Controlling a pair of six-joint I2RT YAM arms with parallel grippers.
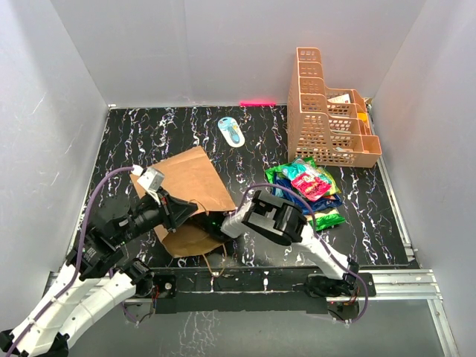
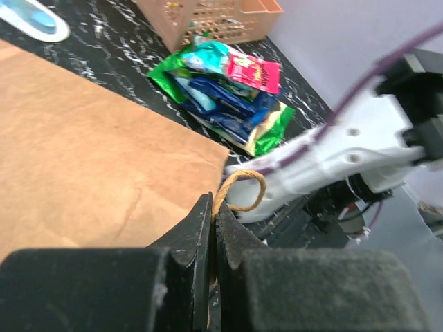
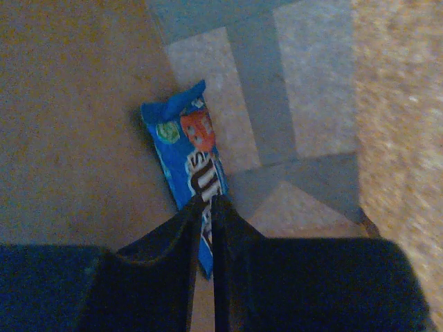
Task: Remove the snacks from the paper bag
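The brown paper bag (image 1: 190, 178) lies on its side at the left, its mouth toward the front. My left gripper is shut on the bag's twisted paper handle (image 2: 239, 176), which loops up from between its fingertips. Inside the bag, a blue snack packet (image 3: 190, 155) lies along the paper wall. My right gripper reaches into the bag, its fingers close together over the packet's lower part; whether they grip it is not clear in the dim light. Several snack packets (image 1: 309, 182) lie heaped on the table at the right.
A tan plastic basket (image 1: 316, 123) stands at the back right, just behind the snack heap. A carded blue item (image 1: 231, 132) lies at the back middle, and a pink strip (image 1: 257, 103) by the back wall. Open table remains around these.
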